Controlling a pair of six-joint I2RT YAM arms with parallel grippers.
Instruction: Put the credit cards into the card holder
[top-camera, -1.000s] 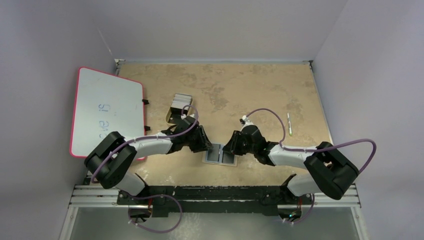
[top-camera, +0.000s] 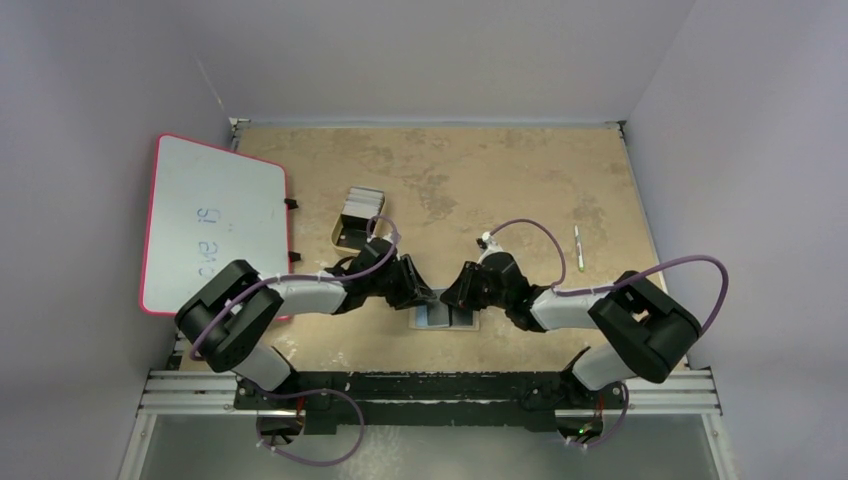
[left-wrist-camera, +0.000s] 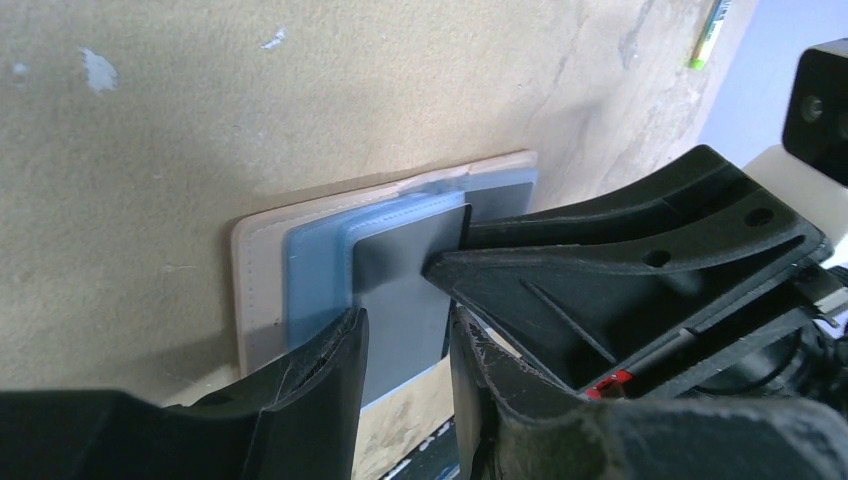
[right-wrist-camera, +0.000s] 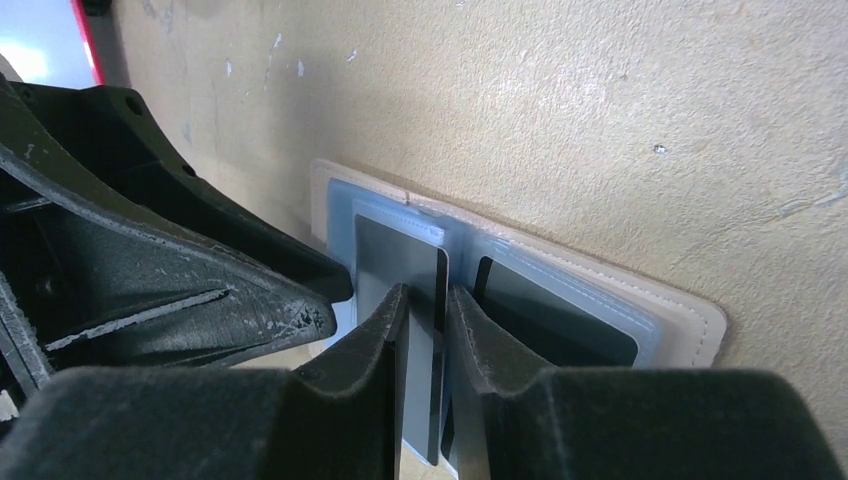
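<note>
The card holder (top-camera: 430, 325) lies open on the table between both arms, blue inside with a beige border. In the left wrist view, its dark inner panel (left-wrist-camera: 408, 265) sits ahead of my left gripper, whose fingers are apart near the panel. My right gripper has its fingers a little apart, on either side of the panel's raised edge (right-wrist-camera: 440, 335); whether they touch it is unclear. Credit cards (top-camera: 364, 200) appear as a pale stack in the box at the upper left.
The shallow tan box (top-camera: 337, 236) stands behind my left arm. A whiteboard (top-camera: 215, 225) with a red frame is at the left, and a marker (top-camera: 579, 248) lies at the right. Open table stretches behind the holder. The two grippers are very close together.
My left gripper has moved right and slightly toward the front edge, and my right gripper slightly left, narrowing the gap between them. The holder has shifted slightly right.
</note>
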